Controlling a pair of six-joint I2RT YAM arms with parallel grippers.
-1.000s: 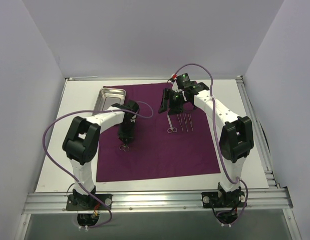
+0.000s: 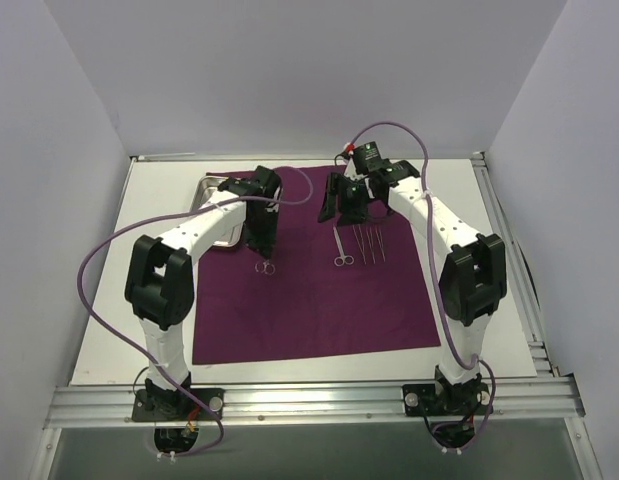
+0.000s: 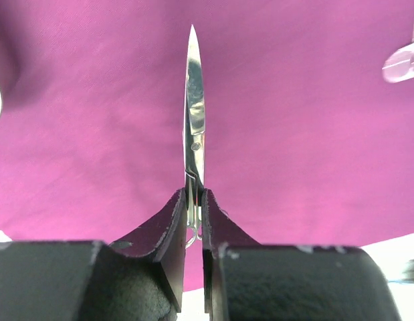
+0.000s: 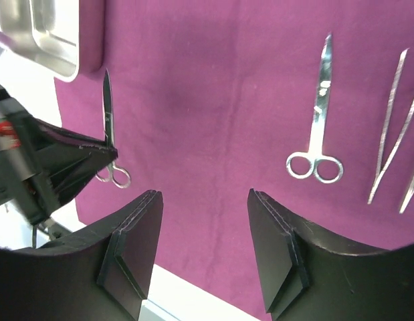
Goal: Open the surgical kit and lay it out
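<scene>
In the left wrist view, my left gripper is shut on a pair of silver scissors (image 3: 194,110), whose blades point forward, away from the fingers. The same scissors (image 4: 120,176) hang over the left part of the purple cloth (image 2: 314,310) in the right wrist view, ring handles toward the front. My right gripper is wide open above the cloth with nothing between its fingers. Ahead of it lies a second pair of scissors (image 4: 316,134), flat, tips pointing away. Thin tweezers (image 4: 388,130) lie to the right of those scissors.
A metal tray (image 2: 205,200) stands at the back left, partly hidden by the left arm. More slim instruments (image 2: 379,243) lie beside the tweezers. The front half of the cloth is bare.
My left gripper has moved the scissors up and away from the front, slightly rightward. The right arm has stayed almost still.
</scene>
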